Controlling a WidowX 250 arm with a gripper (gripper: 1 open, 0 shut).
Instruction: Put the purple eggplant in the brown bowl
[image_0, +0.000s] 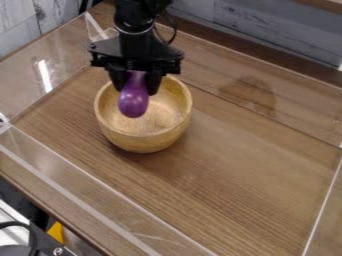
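Observation:
A purple eggplant (132, 101) hangs upright over the left half of the brown bowl (163, 134). My black gripper (136, 76) is shut on the eggplant's upper end, with the lower part pointing down. Seen from this angle, the eggplant overlaps the bowl's inside; whether it touches the bowl I cannot tell. The bowl stands on the wooden table, and nothing else shows inside it.
Bare wooden table (241, 170) stretches to the right and front of the bowl. A grey wall (267, 35) borders the back. At the lower left, beyond the table edge, are dark cables and a yellow item (55, 232).

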